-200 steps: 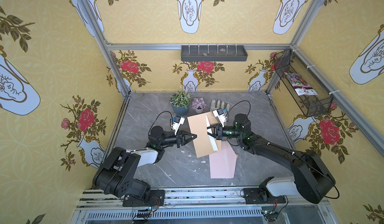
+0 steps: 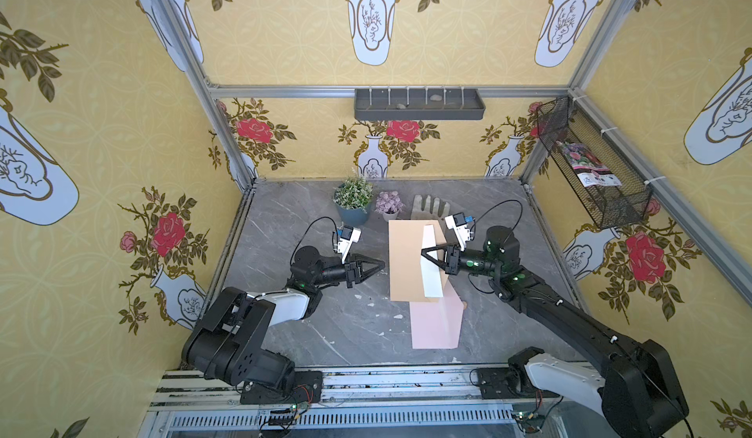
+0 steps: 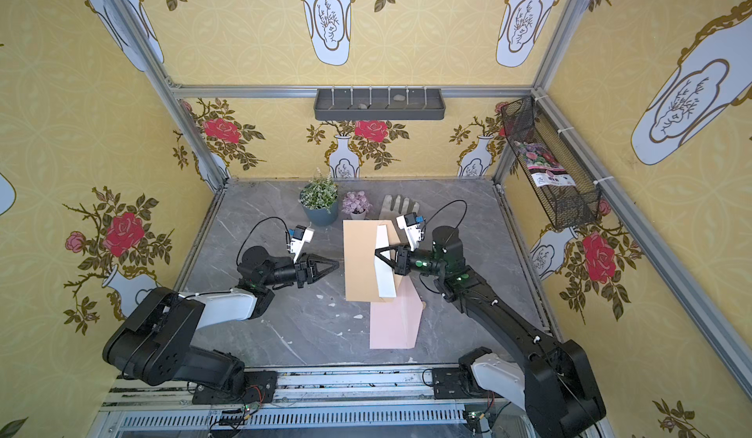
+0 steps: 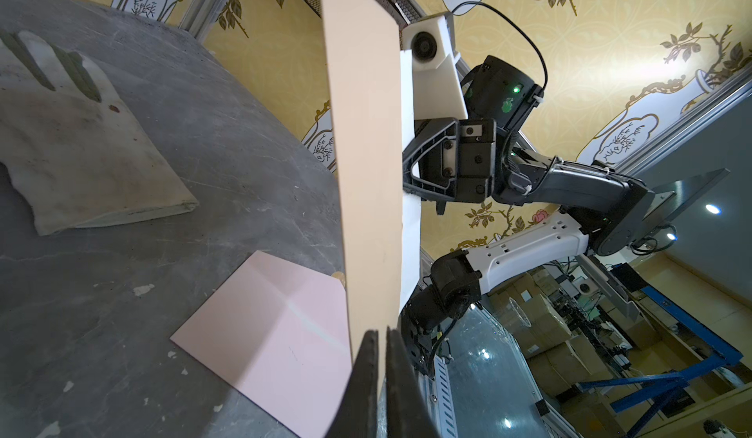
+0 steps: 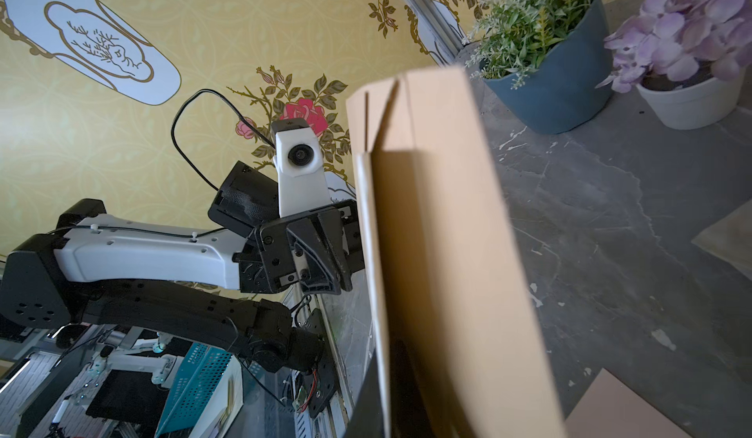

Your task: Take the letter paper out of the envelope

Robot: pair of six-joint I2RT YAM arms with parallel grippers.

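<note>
A tan envelope (image 2: 405, 261) hangs above the table, with the white letter paper (image 2: 431, 277) showing along its right side. My right gripper (image 2: 423, 250) is shut on the paper, and the envelope is carried with it. In the right wrist view the envelope's mouth (image 5: 438, 265) gapes toward the camera, with the paper's edge (image 5: 376, 281) at its left; the fingertips there are mostly hidden. My left gripper (image 2: 383, 264) is shut with nothing between its fingers. It stands just left of the envelope's left edge, a narrow gap apart.
A pink sheet (image 2: 434, 325) lies on the table under the envelope. Behind stand a blue-potted plant (image 2: 353, 203), a small pink-flowered pot (image 2: 388, 204) and a grey glove (image 2: 430, 207). Bare table lies around the left gripper.
My right gripper has moved right, taking paper and envelope along, and the envelope has turned more upright. Its left edge has come clear of my left gripper, which has stayed in place.
</note>
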